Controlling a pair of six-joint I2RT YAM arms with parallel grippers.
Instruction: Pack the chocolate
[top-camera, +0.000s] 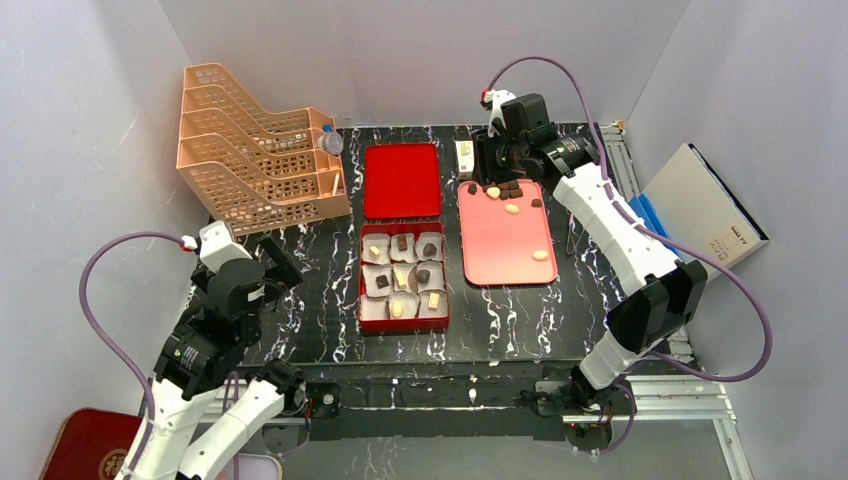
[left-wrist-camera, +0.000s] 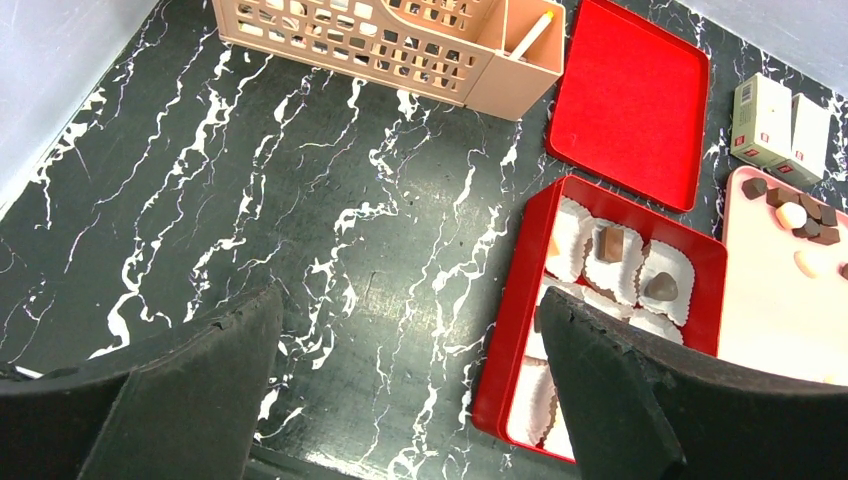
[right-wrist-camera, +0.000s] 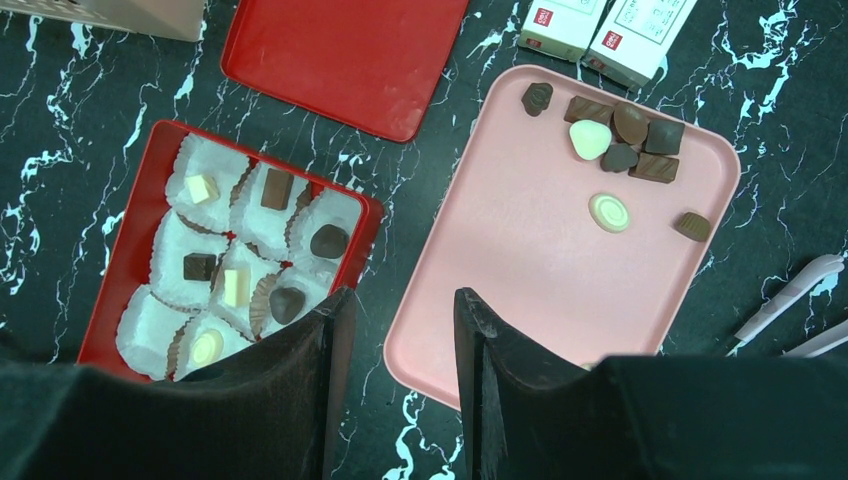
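A red box (top-camera: 363, 300) with paper cups, most holding white or dark chocolates, stands mid-table. Right of it a pink tray (right-wrist-camera: 520, 270) holds several chocolates, clustered toward the back, among them a white one (right-wrist-camera: 589, 138) and a green-white round one (right-wrist-camera: 608, 211). My right gripper hangs above the tray's back part in the top view, fingers apart with nothing between them. My left gripper is open and empty at the left, beside the red box.
A red lid (top-camera: 402, 175) lies behind the box. A slotted organiser (top-camera: 250, 200) stands back left, small cartons (right-wrist-camera: 640, 35) behind the tray, tongs (right-wrist-camera: 790, 295) right of it. The marble table is clear between left gripper and box.
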